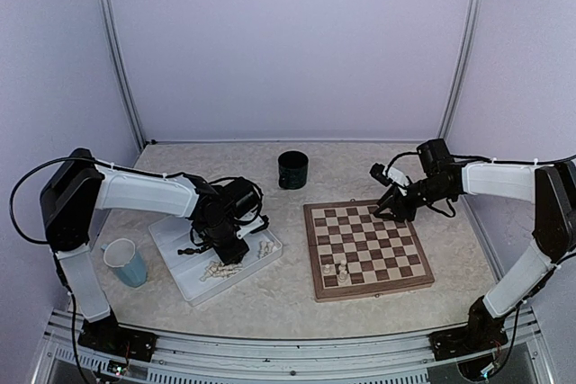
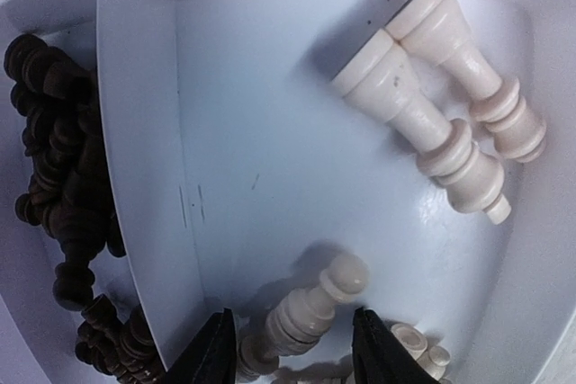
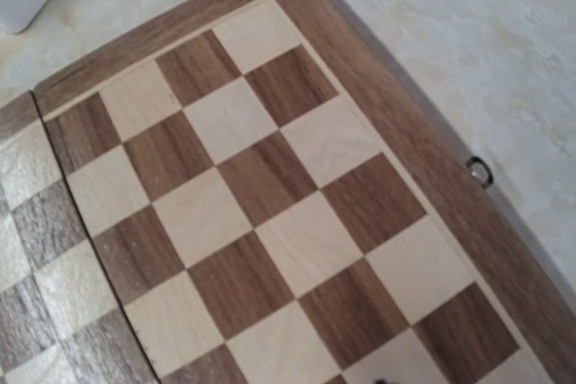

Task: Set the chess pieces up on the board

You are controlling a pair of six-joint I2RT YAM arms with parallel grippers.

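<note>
The wooden chessboard (image 1: pixel 369 249) lies on the right half of the table. A few white pieces (image 1: pixel 342 272) stand at its near left corner. Over the white tray (image 1: pixel 189 285) my left gripper is open, its fingers (image 2: pixel 211 348) on either side of a lying white piece (image 2: pixel 306 312) without visibly gripping it. Two larger white pieces (image 2: pixel 423 123) lie farther off in the same compartment. Dark pieces (image 2: pixel 67 150) fill the compartment beyond the divider. My right gripper (image 1: pixel 382 214) hovers at the board's far right corner; its fingertips are barely visible, and bare squares show in the right wrist view.
A light blue mug (image 1: pixel 126 263) stands left of the tray. Behind the tray and board is a dark round container (image 1: pixel 292 170). Bare table lies between tray and board. A small metal catch (image 3: pixel 481 172) sticks out from the board's edge.
</note>
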